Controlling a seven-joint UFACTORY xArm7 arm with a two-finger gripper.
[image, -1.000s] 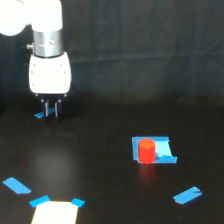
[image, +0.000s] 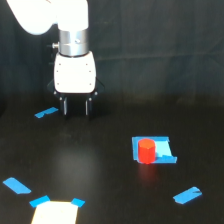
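A small red cylinder-like object (image: 147, 152) stands at the right of the dark table. It sits on the blue-edged square (image: 166, 147), covering part of its pale inside. My gripper (image: 76, 105) hangs at the back left, pointing down. Its two dark fingers (image: 65, 104) are spread apart and no object shows between them. Gripper and red object are well apart, with the gripper to the left and farther back.
Blue strips lie on the table at the left (image: 16, 186), right (image: 187, 195) and back left. A bright, pale shape (image: 54, 213) lies at the front edge, its details washed out. Table between gripper and red object looks clear.
The arm and gripper have moved to the right, so the blue strip at the back left is now uncovered. The red object and the blue-edged square have not moved.
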